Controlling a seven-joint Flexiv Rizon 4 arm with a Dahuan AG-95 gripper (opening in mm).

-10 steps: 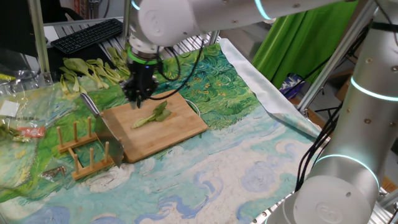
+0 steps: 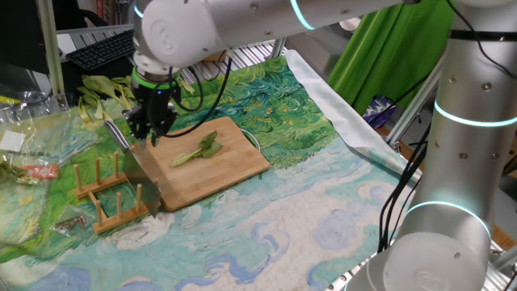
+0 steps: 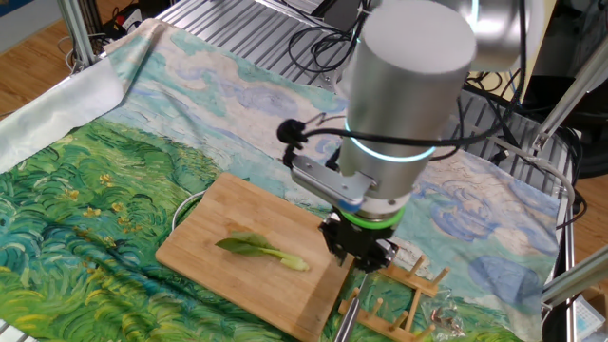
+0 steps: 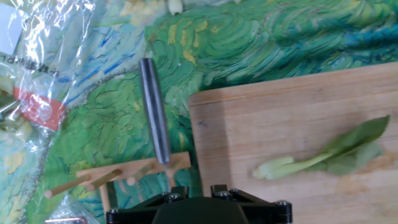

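A knife with a silver handle (image 4: 154, 112) and a broad blade (image 2: 141, 178) rests at a wooden peg rack (image 2: 121, 217), beside the cutting board. In the wrist view the handle points away from my gripper, and the blade is mostly hidden. My gripper (image 2: 150, 136) hangs above the board's left edge near the knife. Its fingertips (image 4: 181, 191) stand apart in the wrist view, with nothing seen between them. On the wooden cutting board (image 2: 190, 182) lies a single green leafy vegetable (image 4: 323, 155) with a pale stem.
Several more leafy greens (image 2: 101, 85) lie behind the rack. A clear plastic bag (image 4: 59, 56) with a red label lies at the left. The painted cloth (image 2: 266, 226) in front of the board is clear. A keyboard (image 2: 98, 52) sits at the back left.
My gripper has moved left in exterior view 1, from over the board toward its left edge and the knife. The board, vegetable, knife and rack have stayed in place.
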